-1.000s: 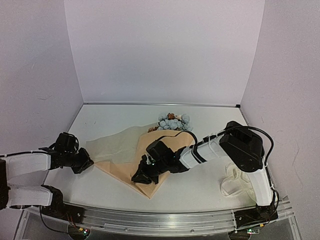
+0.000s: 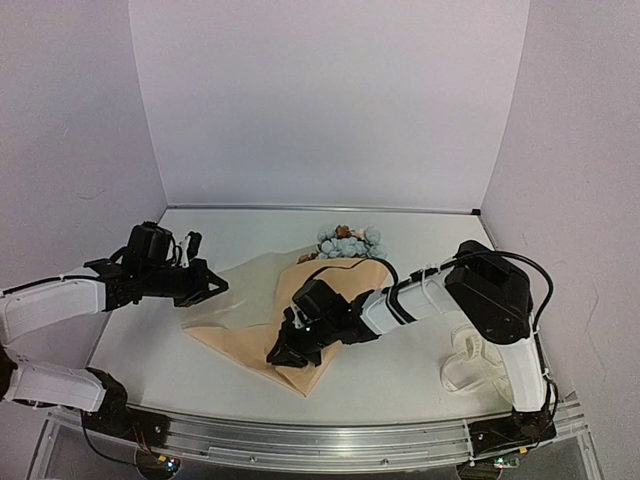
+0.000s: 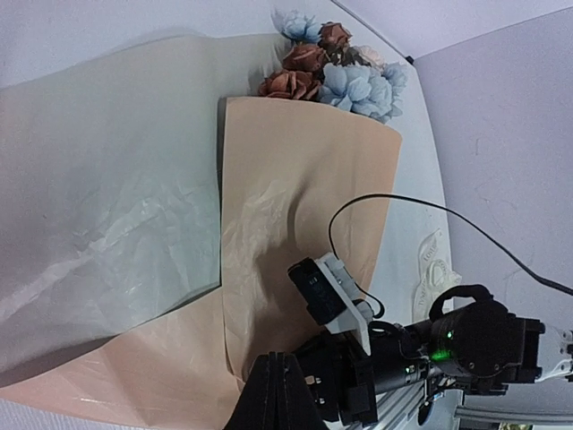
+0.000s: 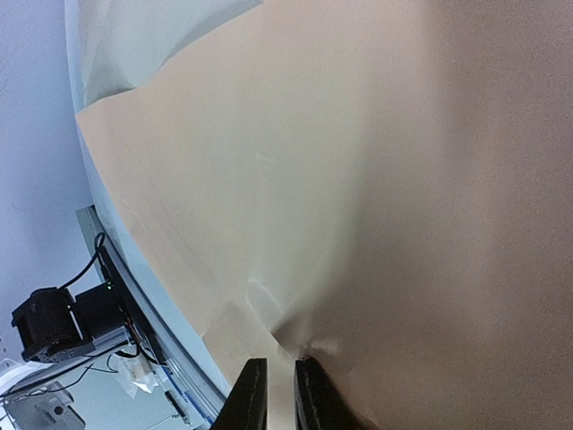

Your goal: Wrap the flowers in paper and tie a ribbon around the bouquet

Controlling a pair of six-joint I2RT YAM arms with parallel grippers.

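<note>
The bouquet of blue and brown fake flowers lies at the back of the table, with its blooms sticking out above the wrapping paper. The right side of the tan paper is folded over the stems, which are hidden. A pale sheet lies spread out to the left. Over that left part hovers my left gripper, shut, nothing showing between its fingers. Down at the paper's lower point is my right gripper; its fingers stand slightly apart, with paper showing in the gap.
A pale ribbon lies loose at the right of the table. My right forearm crosses low over the folded paper. The table's metal front rail runs close below the paper's point.
My left gripper was at the paper's left corner a second ago. Now the gripper has moved right and toward the back. The right arm has barely moved.
</note>
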